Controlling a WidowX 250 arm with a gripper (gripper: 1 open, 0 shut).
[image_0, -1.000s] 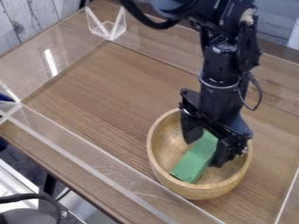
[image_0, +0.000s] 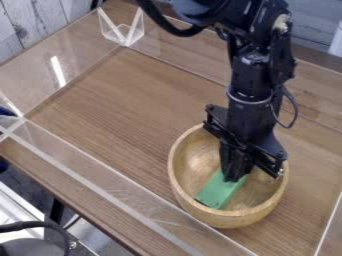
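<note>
A round wooden bowl (image_0: 186, 172) stands at the lower middle right of the table, with a green rectangular object (image_0: 218, 193) lying in it. My gripper (image_0: 238, 168) reaches down into the bowl over the upper end of the green object. It is shut; its fingertips are dark and overlap the green object, so whether anything is between them is hidden.
The wooden tabletop (image_0: 94, 110) is clear to the left of the bowl. A clear plastic object (image_0: 120, 28) stands at the back left. A black cable (image_0: 34, 227) lies at the lower left corner, off the wood.
My gripper has moved down into the bowl, its fingertips now lower and closer together over the green object.
</note>
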